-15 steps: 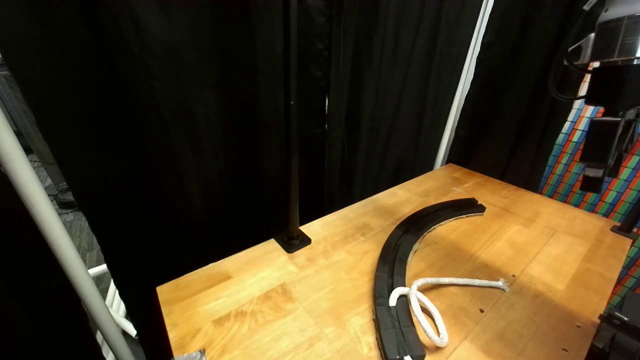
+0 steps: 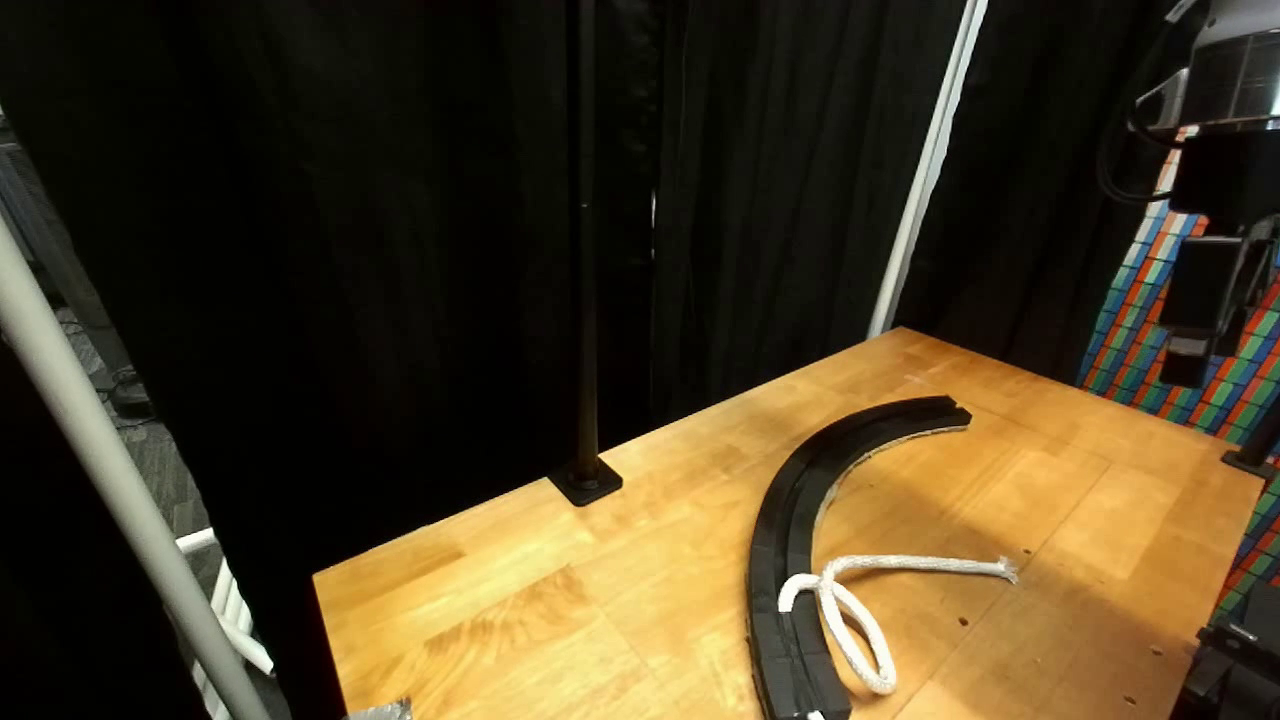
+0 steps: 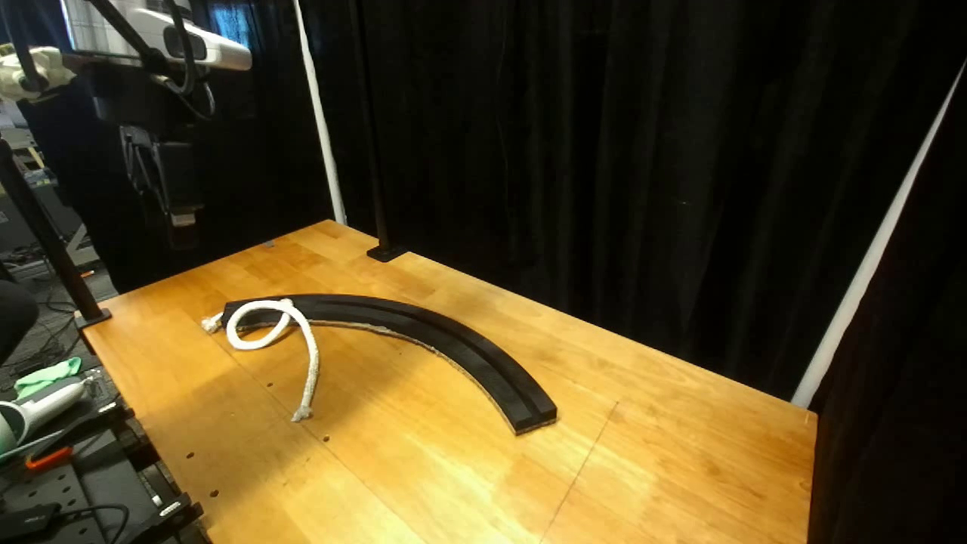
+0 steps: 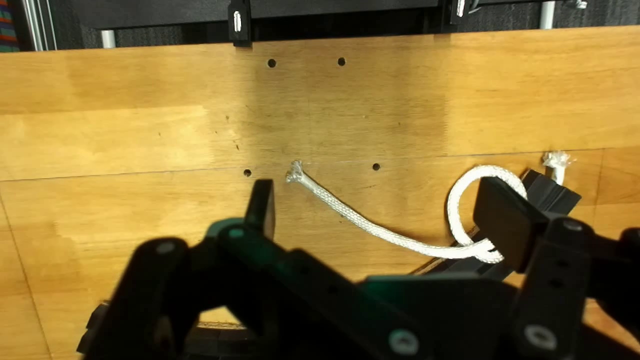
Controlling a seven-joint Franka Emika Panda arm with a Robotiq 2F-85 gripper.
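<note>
A white braided rope [image 2: 924, 562] lies on the wooden table with a loop in it, partly across a curved black grooved track [image 2: 792, 516]. In exterior view 2 the rope [image 3: 312, 363] has its loop over the track's [image 3: 435, 331] left end, and one frayed end rests on bare wood. My gripper is high above the table, its fingers wide apart with nothing between them. From the wrist, the right finger [image 4: 507, 222] covers part of the rope's loop, while the rope's free end [image 4: 296, 174] shows between the fingers, far below.
A black post foot [image 2: 585, 482] stands at the table's back edge, with black curtains behind. Bare table [image 3: 689, 426] spreads to the right in exterior view 2. Black equipment [image 3: 81, 480] sits beyond the near left edge.
</note>
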